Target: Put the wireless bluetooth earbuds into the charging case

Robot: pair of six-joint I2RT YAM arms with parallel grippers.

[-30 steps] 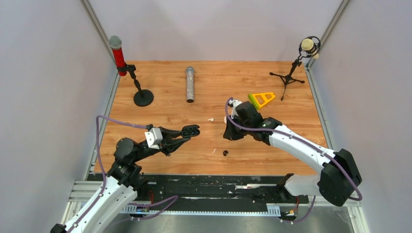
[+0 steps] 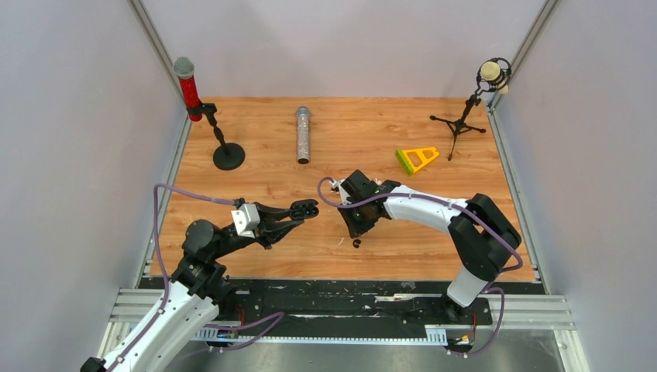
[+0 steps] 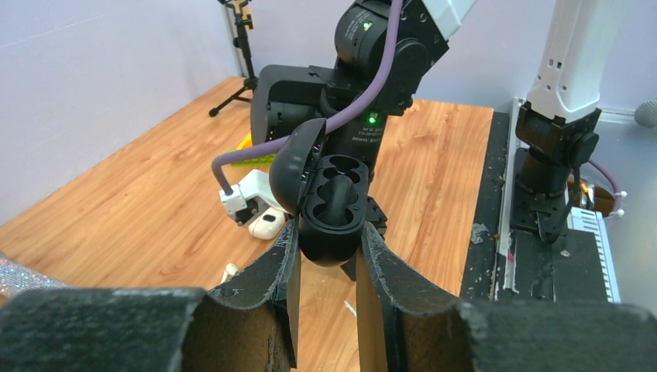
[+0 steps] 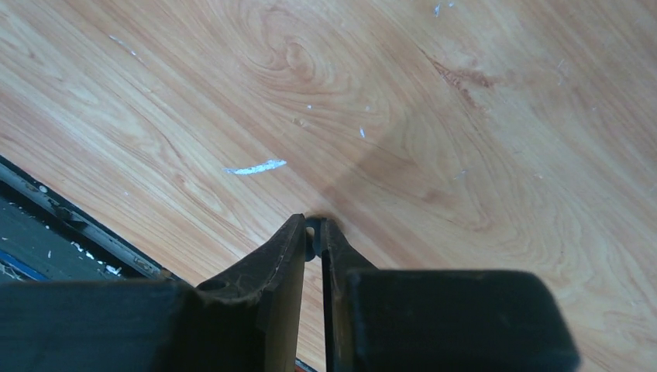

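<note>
A black open charging case (image 3: pixel 333 225), also seen (image 2: pixel 304 209) in the top view, is held in the air by my left gripper, shut on its lower end. My right gripper is low over the wood, its fingertips close together at a small black earbud (image 4: pixel 313 240); whether they grip it cannot be told. In the top view a small black piece, likely that earbud (image 2: pixel 356 243), lies below the right gripper. White small items (image 3: pixel 267 223) lie on the table behind the case.
A yellow-green triangle (image 2: pixel 418 159), a silver microphone (image 2: pixel 303 136), a red microphone on a stand (image 2: pixel 190 97) and a tripod microphone (image 2: pixel 465 116) stand or lie toward the back. The table's front edge (image 4: pixel 85 225) borders a dark rail.
The right arm has swung leftward and down toward the small black earbud near the front of the table. The left arm with the case is unmoved.
</note>
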